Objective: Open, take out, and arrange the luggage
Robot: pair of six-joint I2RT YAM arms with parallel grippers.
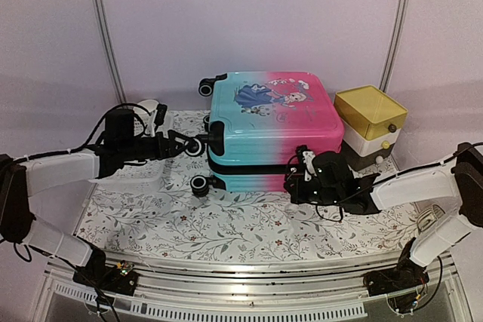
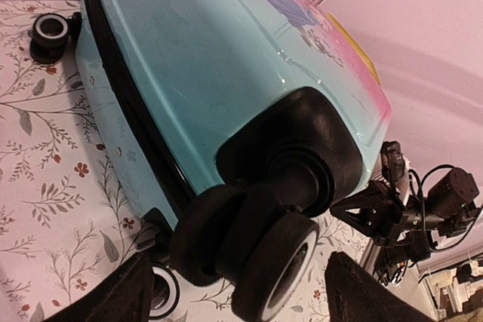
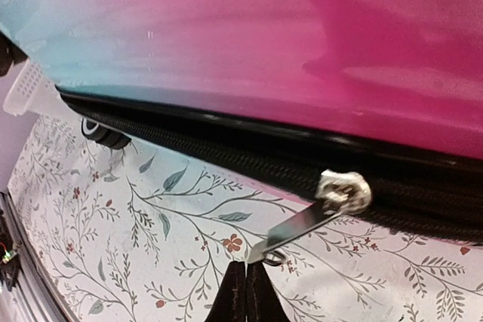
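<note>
A blue-to-pink suitcase [image 1: 275, 118] with a cartoon princess lies flat, its black zipper band [image 3: 173, 126] running along the front side. My left gripper [image 1: 177, 143] is at the upper left-front wheel [image 2: 279, 262], its fingers parted either side of it in the left wrist view; whether they touch it is unclear. My right gripper is shut at the end of the metal zipper pull [image 3: 294, 224], low at the suitcase's front; whether the pull is between the fingertips is unclear.
A yellow-topped box [image 1: 366, 107] stands right of the suitcase. A white rack [image 1: 132, 179] lies at the left, under my left arm. The patterned floor in front is clear.
</note>
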